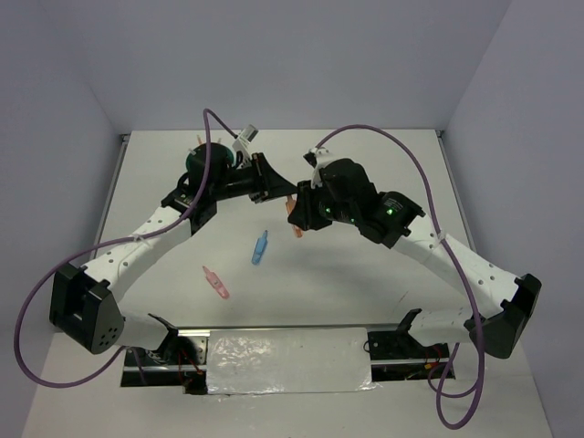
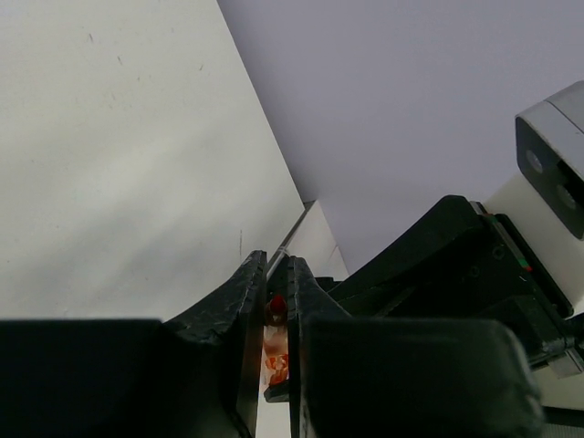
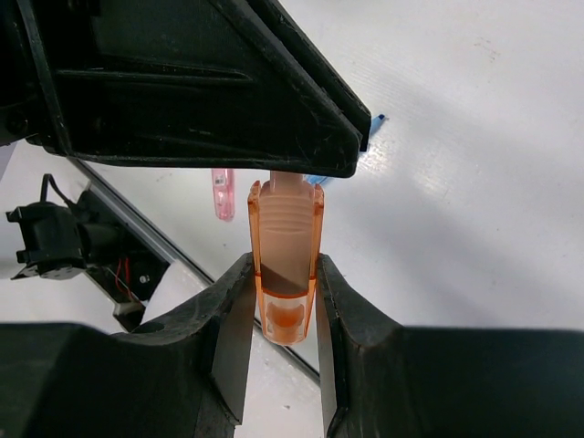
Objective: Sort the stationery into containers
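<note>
An orange translucent pen-like item [image 1: 294,217] is held upright between my two grippers at the middle of the table. My left gripper [image 1: 281,190] is shut on its upper end. In the right wrist view, my right gripper has its fingertips at either side of the item's orange body [image 3: 286,239]; whether they grip it is unclear. A blue item [image 1: 259,246] and a pink item [image 1: 215,281] lie on the table, lower left of the grippers. A green round container [image 1: 194,161] is mostly hidden behind the left arm.
The white table [image 1: 356,283] is clear around the loose items and on the right. Grey walls [image 1: 301,64] stand at the back and both sides. A metal rail runs along the front edge.
</note>
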